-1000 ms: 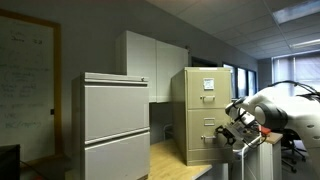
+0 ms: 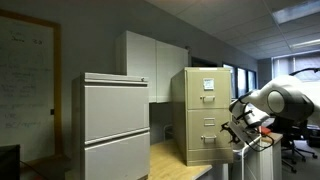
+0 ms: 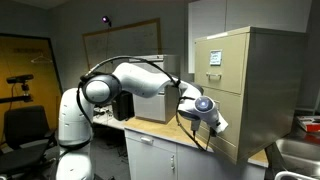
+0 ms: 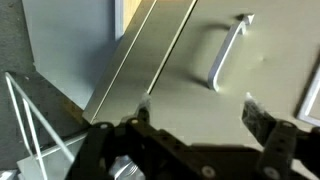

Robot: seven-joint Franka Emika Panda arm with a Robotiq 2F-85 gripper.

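Note:
A tan filing cabinet (image 2: 208,116) with drawer handles stands on the wooden counter. My gripper (image 3: 212,133) is close to its drawer front, on the lower part. In the wrist view the gripper is open, its two fingers well apart with nothing between them. Beyond the fingertips, a metal drawer handle (image 4: 228,50) shows on the tan front, apart from both fingers. Exterior view 1 shows an upper handle (image 2: 208,98) and a lower handle (image 2: 208,137) on the cabinet.
A grey cabinet (image 2: 112,124) stands to the left in exterior view 1, with white wall cupboards (image 2: 152,68) behind. The wooden counter (image 2: 170,162) between the cabinets looks mostly clear. A metal sink (image 3: 300,150) lies beyond the tan cabinet.
My gripper has shifted slightly to the right in exterior view 1, away from the lower drawer front. The cabinet looks unchanged.

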